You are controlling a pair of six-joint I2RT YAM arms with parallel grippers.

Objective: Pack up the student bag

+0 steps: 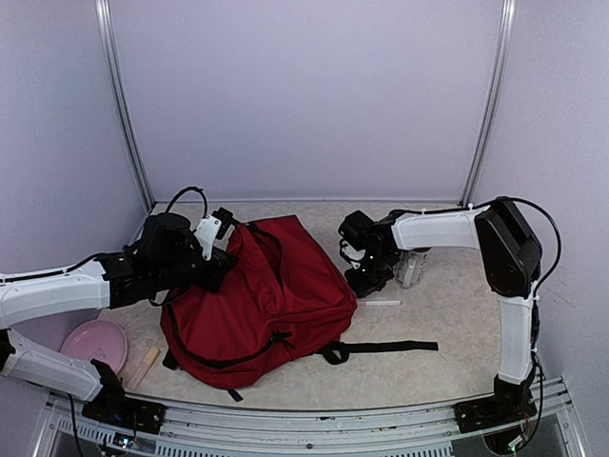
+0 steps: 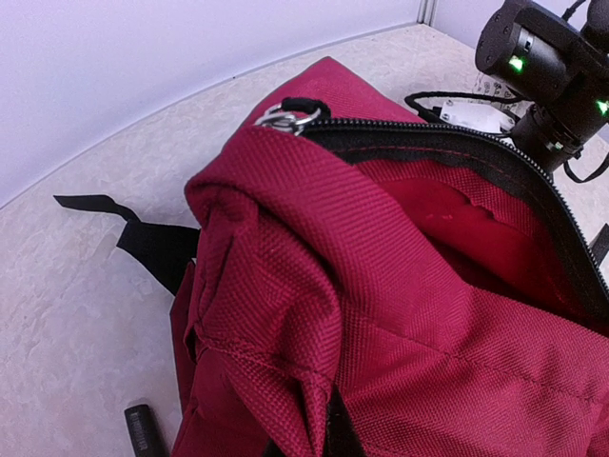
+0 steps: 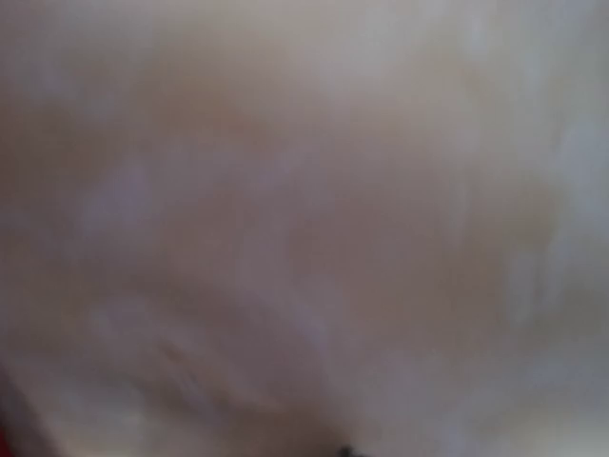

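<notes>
A red backpack [image 1: 276, 295] lies on the table with its zipped opening partly spread. My left gripper is shut on a fold of its cloth, which bunches up between the fingers in the left wrist view. Beside the bag's right edge is my right gripper [image 1: 360, 289], whose fingers are too dark and small to read. A thin white stick [image 1: 381, 303] shows just below it, and whether the fingers touch it is unclear. Behind the right arm stands a cup [image 1: 412, 268], partly hidden. The right wrist view is blurred, mostly pale surface.
A pink plate [image 1: 96, 345] and a pale yellow stick [image 1: 144, 367] lie at the left, near the left arm. One black strap [image 1: 395, 347] stretches right from the bag. Table at the front right is clear.
</notes>
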